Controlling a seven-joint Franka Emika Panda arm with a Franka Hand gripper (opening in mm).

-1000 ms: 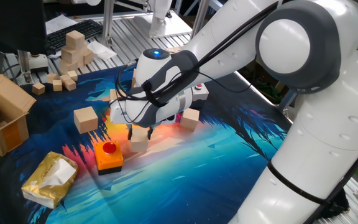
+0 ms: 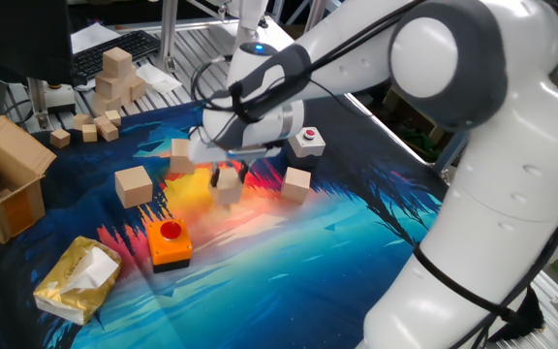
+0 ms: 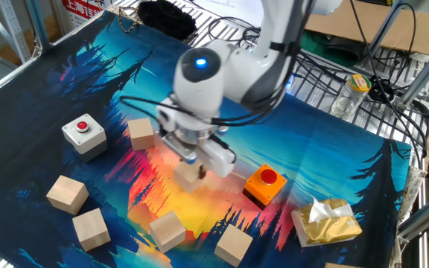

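Note:
My gripper (image 2: pixel 230 176) is shut on a wooden cube (image 2: pixel 227 190), one dark finger on either side of it. In exterior view 2 the same cube (image 3: pixel 186 176) shows below the hand, partly covered and blurred. It appears to hang a little above the bright printed cloth. Other wooden cubes lie around it: one to the right (image 2: pixel 295 185), one partly behind the hand (image 2: pixel 180 156), and one to the left (image 2: pixel 134 187). Exterior view 2 shows further cubes at the lower left (image 3: pixel 68 195) and lower middle (image 3: pixel 167 231).
An orange box with a red button (image 2: pixel 170 244) stands near the held cube; a grey button box (image 2: pixel 307 142) is behind. A gold tissue pack (image 2: pixel 78 280) and open cardboard box (image 2: pixel 10 184) lie left. Cloth toward the front right is bare.
The hand and its cube have moved back, away from the orange button box and slightly right in exterior view 1. The other cubes and the boxes stay where they were.

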